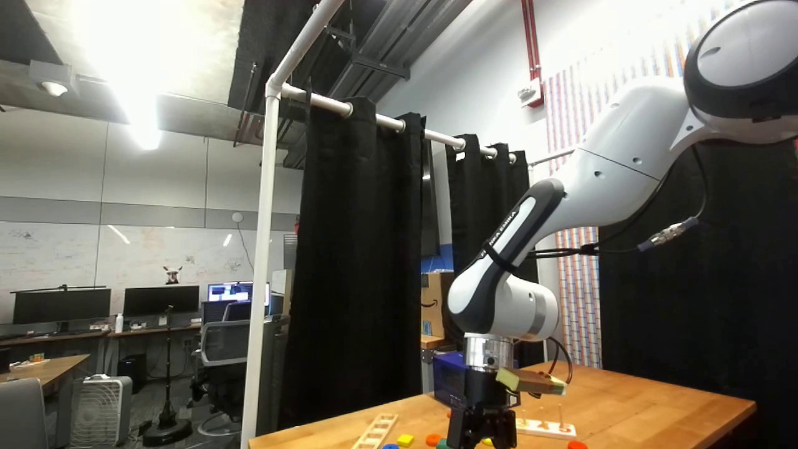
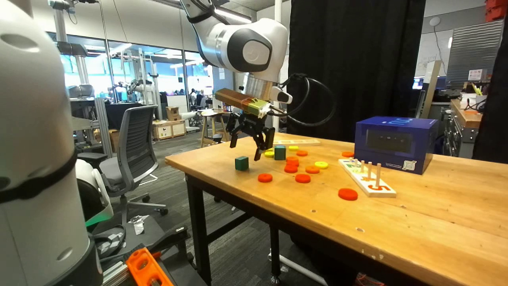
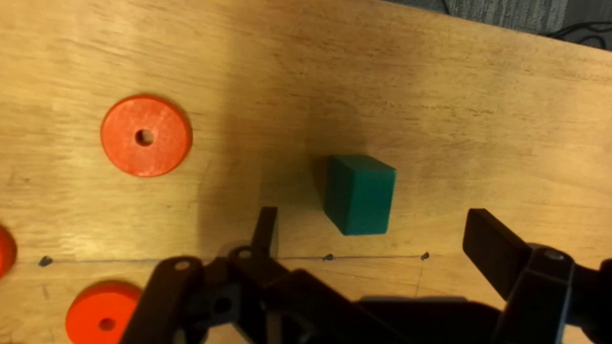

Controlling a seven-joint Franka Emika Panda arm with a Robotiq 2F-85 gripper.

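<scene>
A green block (image 3: 368, 198) rests on the wooden table near its edge, between and beyond my two fingers in the wrist view. My gripper is open above it, with nothing held. Exterior view 2 shows the same green block (image 2: 241, 163) just below my gripper (image 2: 246, 148), which hangs a little over the tabletop. A second green block (image 2: 279, 152) stands farther back, behind a finger. In exterior view 1 my gripper (image 1: 482, 438) reaches the bottom edge of the picture, and its fingertips are partly cut off.
Several orange discs (image 2: 303, 178) and yellow pieces (image 2: 321, 165) lie around the table's middle. To the right are a numbered peg board (image 2: 358, 175) and a blue box (image 2: 395, 143). A wooden ladder-like frame (image 2: 297, 142) lies at the back. The right front tabletop is clear.
</scene>
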